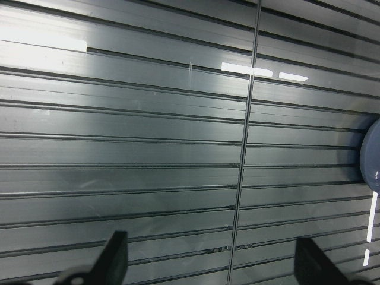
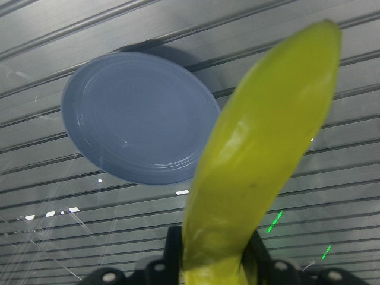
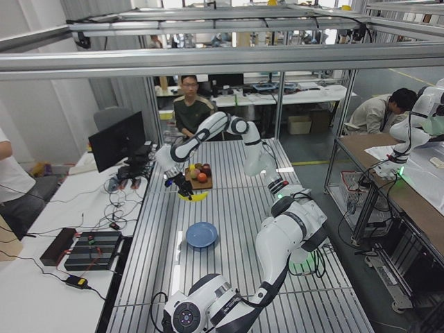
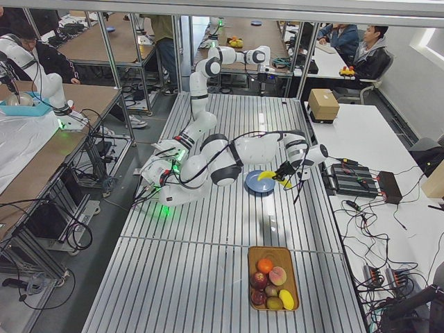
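Note:
A yellow banana (image 2: 261, 142) is held in my right gripper, which is shut on it above the slatted table; the blue plate (image 2: 139, 116) lies below, apart from it. In the camera left view the banana (image 3: 195, 196) hangs just in front of the wooden fruit tray (image 3: 198, 184). My left gripper faces bare table, its two dark finger tips wide apart and nothing between them, with the plate (image 1: 369, 157) at the right edge of that view.
The tray (image 4: 253, 277) holds several fruits on the slatted surface. The middle of the table around the plate is clear. A side table (image 3: 48, 208) with black boxes, cables and a monitor runs along the cage.

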